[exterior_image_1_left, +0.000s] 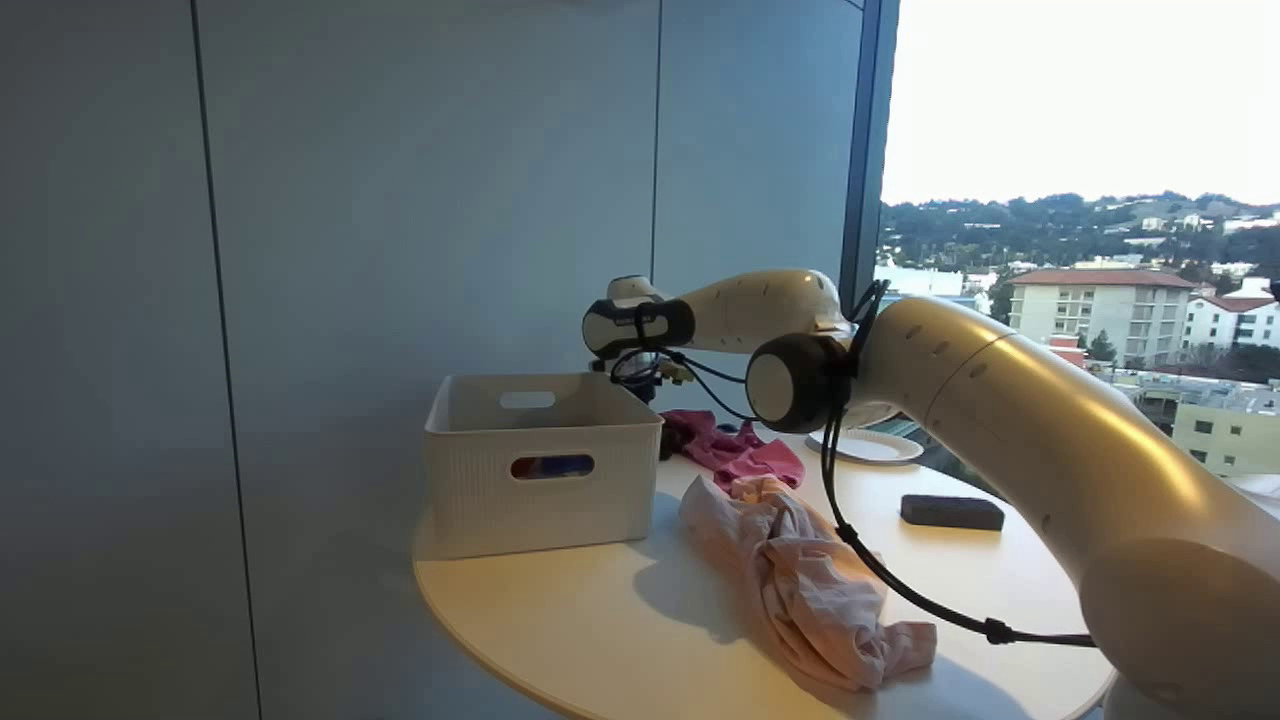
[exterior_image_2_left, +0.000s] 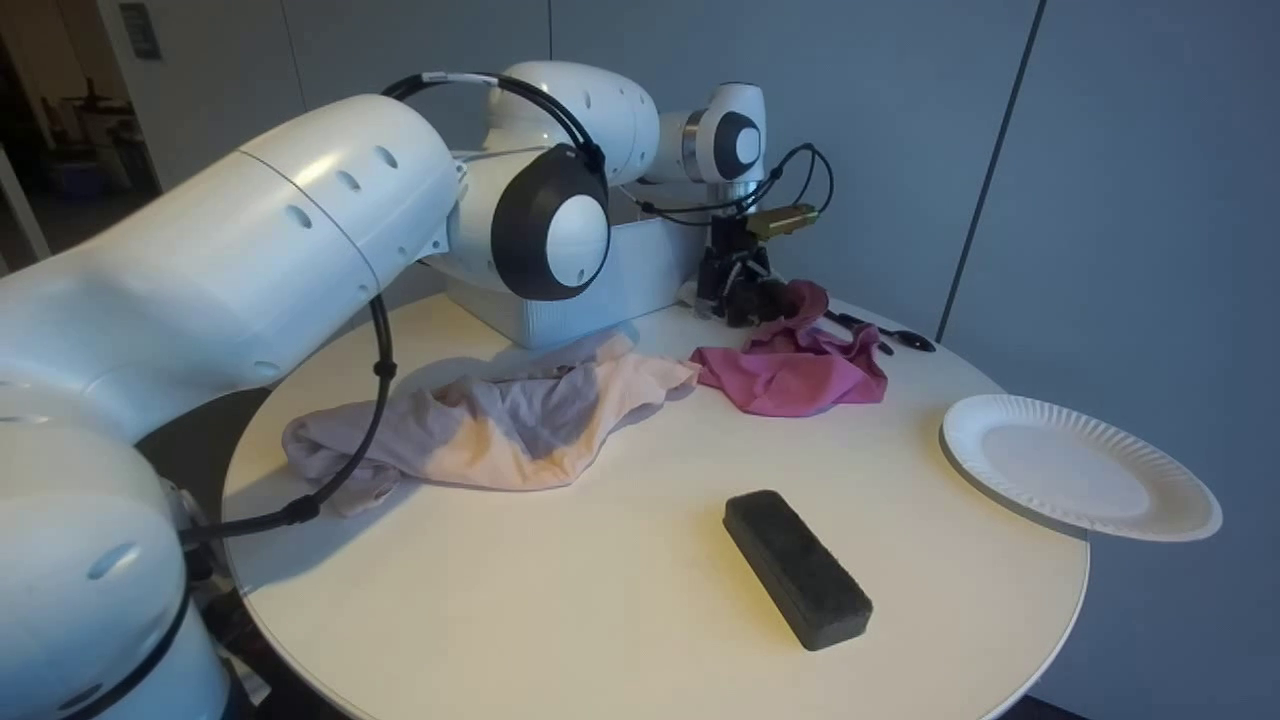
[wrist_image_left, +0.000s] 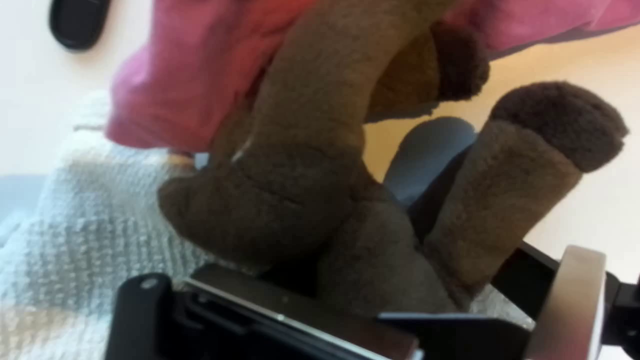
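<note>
My gripper (exterior_image_2_left: 723, 294) is low at the far side of the table, pointing down next to the bin. In the wrist view its fingers stand open, with one of the fingers (wrist_image_left: 570, 300) at the right and the other at lower left. A brown plush toy (wrist_image_left: 288, 198) with dark brown feet lies below, and part of its body reaches into the space between the fingers. Contact with the toy cannot be judged. A pale knit cloth (wrist_image_left: 120, 240) lies under and left of it. A magenta cloth (exterior_image_2_left: 804, 366) touches the toy's far side.
A white bin (exterior_image_1_left: 540, 492) stands beside the gripper, with something blue visible through its handle hole. A pale pink cloth (exterior_image_2_left: 516, 420) lies crumpled mid-table. Dark spoon-like utensils (exterior_image_2_left: 900, 336), a paper plate (exterior_image_2_left: 1068, 462) overhanging the edge and a black eraser (exterior_image_2_left: 798, 570) occupy the right side.
</note>
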